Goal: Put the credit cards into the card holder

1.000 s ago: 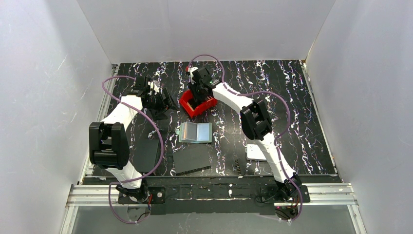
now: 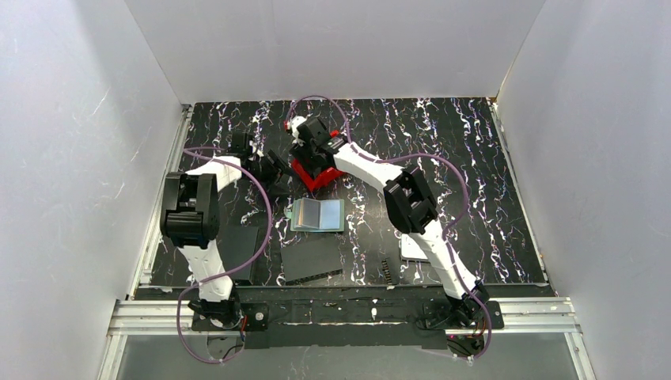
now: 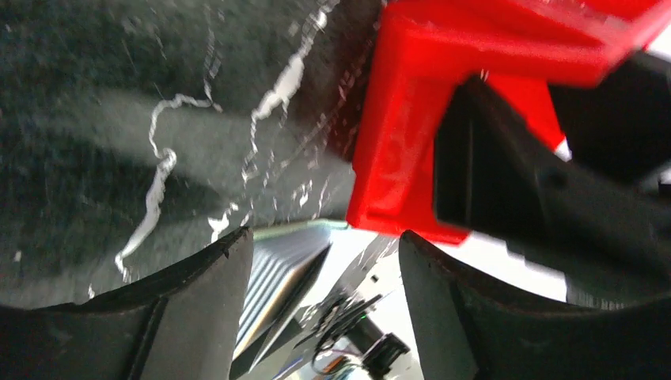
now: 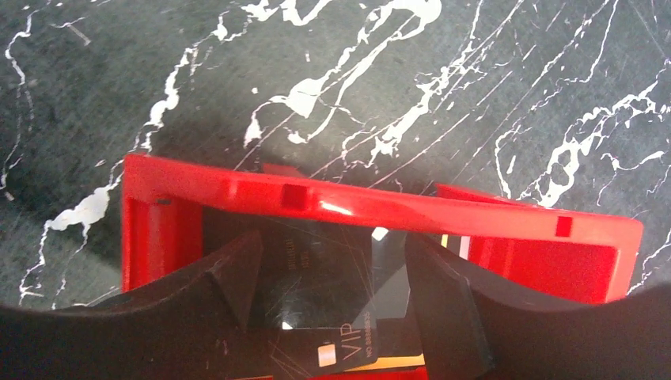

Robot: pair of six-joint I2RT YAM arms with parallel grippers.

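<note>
The red basket [image 2: 320,181] holds the credit cards; a black VIP card [image 4: 320,277] lies on top of others in the right wrist view. My right gripper is over the basket, its fingers part open, with the black card showing below and between them. To the left of the basket, my left gripper [image 2: 283,168] stands part open and empty. The card holder [image 2: 319,214] lies spread open in front of the basket, its sleeves fanned at the left half. Between the left fingers, the holder's edge [image 3: 273,285] appears in the background.
Black flat pads [image 2: 312,260] lie near the front edge, one more [image 2: 236,252] beside the left arm. A white flat box [image 2: 412,248] is partly under the right arm. The table's right side is clear. Both grippers are close together at the basket.
My right gripper has shifted left over the basket, hiding more of its inside. The left arm has reached forward and right, bringing its gripper closer to the basket. Basket and holder stay put.
</note>
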